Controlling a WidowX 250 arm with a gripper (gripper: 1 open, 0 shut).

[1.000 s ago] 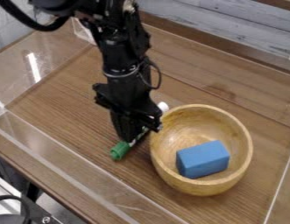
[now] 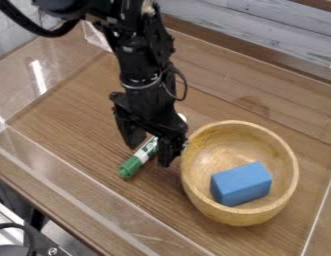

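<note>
The black robot arm hangs from the top centre, its gripper [image 2: 152, 138] low over the table, open, around a green-and-white marker-like object [image 2: 133, 164] that lies diagonally just left of the bowl. Whether the fingers touch it cannot be told. The wooden bowl [image 2: 197, 190] at right holds a blue block [image 2: 240, 184].
The wooden table [image 2: 68, 115] is clear on the left and behind the bowl. A pale wall [image 2: 261, 30] runs along the back. Black cables [image 2: 14, 240] lie at the lower left edge.
The gripper's fingers are more spread over the green-and-white object than a second ago. The bowl and block have moved slightly to the right.
</note>
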